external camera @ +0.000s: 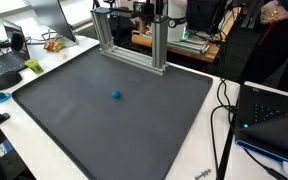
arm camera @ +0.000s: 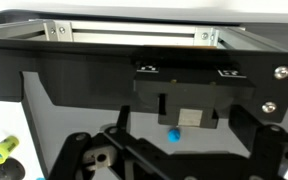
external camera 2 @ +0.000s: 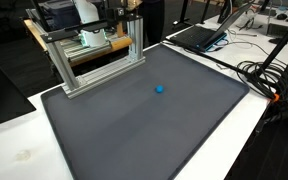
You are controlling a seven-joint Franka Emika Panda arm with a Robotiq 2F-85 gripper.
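Note:
A small blue object (external camera: 116, 94) lies on the dark grey mat (external camera: 74, 120), towards its far part in exterior view 1. From the other side, exterior view 2 has the same blue object (external camera 2: 159, 89) alone on the mat (external camera 2: 134, 130). In the wrist view, the blue object (arm camera: 174, 134) shows small below my gripper, whose dark fingers stand apart at either side. The fingers are open, with no object held between them. In both exterior views my gripper's fingertips cannot be made out.
An aluminium frame (external camera 2: 106, 75) stands along one mat edge. A laptop (external camera 2: 199, 36) and tangled cables (external camera 2: 269, 80) lie beyond the mat. Elsewhere the mat is clear. A yellow-green item (arm camera: 1, 150) shows at the wrist view's lower left.

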